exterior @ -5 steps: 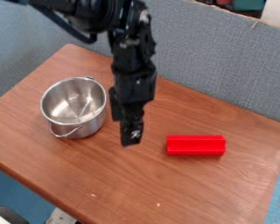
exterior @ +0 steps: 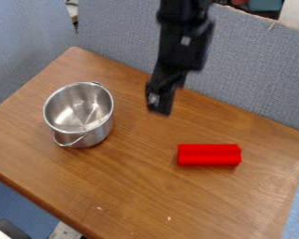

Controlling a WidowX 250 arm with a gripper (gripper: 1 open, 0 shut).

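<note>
A steel pot (exterior: 78, 114) with a wire handle sits on the left of the wooden table (exterior: 139, 196). A red rectangular block (exterior: 208, 155) lies at the right of the table's middle. My dark gripper (exterior: 163, 99) hangs above the back middle of the table, apart from both; its fingers are open as far as the dark shape shows.
The table's front and middle between pot and block are clear. A grey wall (exterior: 260, 65) stands behind the table. A light blue strip (exterior: 295, 205) is at the right edge.
My gripper has risen and moved back, away from just right of the pot, where it was lower. The pot and red block have not visibly moved.
</note>
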